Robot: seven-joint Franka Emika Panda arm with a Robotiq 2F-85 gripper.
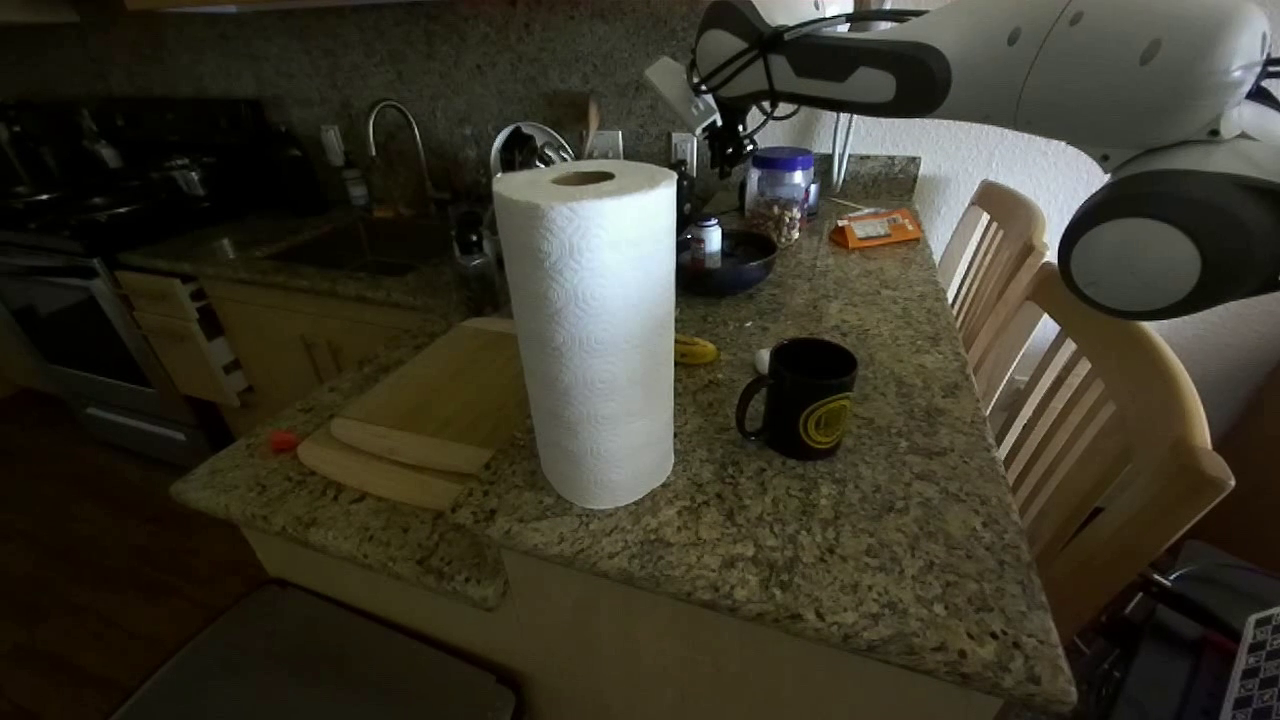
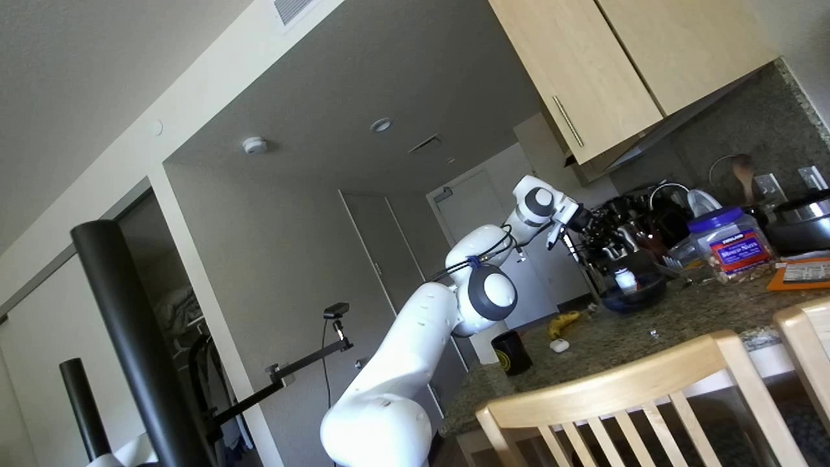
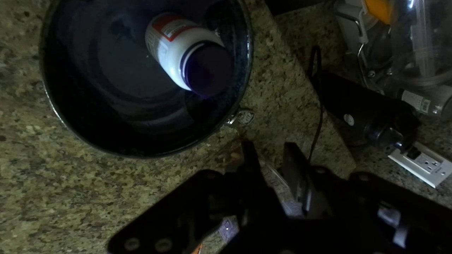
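A small white pill bottle (image 3: 169, 48) with an orange-red label patch and a dark purple cap stands inside a dark round pan (image 3: 110, 63) on the granite counter. Exterior view 1 shows the bottle (image 1: 705, 244) upright in the pan (image 1: 746, 266). My gripper is open, with a clear gap between its two dark fingers and nothing held. Seen from outside, the gripper (image 1: 727, 146) hangs above the pan and bottle, apart from both. In exterior view 2 the gripper (image 2: 566, 226) is above and left of the bottle (image 2: 624, 280).
A purple-lidded nut jar (image 1: 780, 192) and an orange packet (image 1: 876, 228) stand near the pan. Closer to the front are a paper towel roll (image 1: 594, 348), a black mug (image 1: 812, 396), a banana (image 1: 695, 350) and cutting boards (image 1: 420, 396). Chairs (image 1: 1080, 444) line the right edge.
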